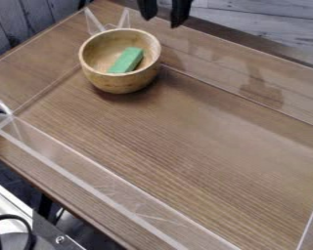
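Note:
A round wooden bowl (117,80) sits at the upper left of the wooden table, with a green block (125,61) lying inside it. My dark gripper (163,12) is at the top edge, above and to the right of the bowl, mostly out of frame. Its two dark finger tips stand apart, with nothing visible between them.
Clear plastic edging runs along the table's sides, with clear pieces behind the bowl. The centre and right of the table are bare. A cable and white objects lie beyond the lower-left corner.

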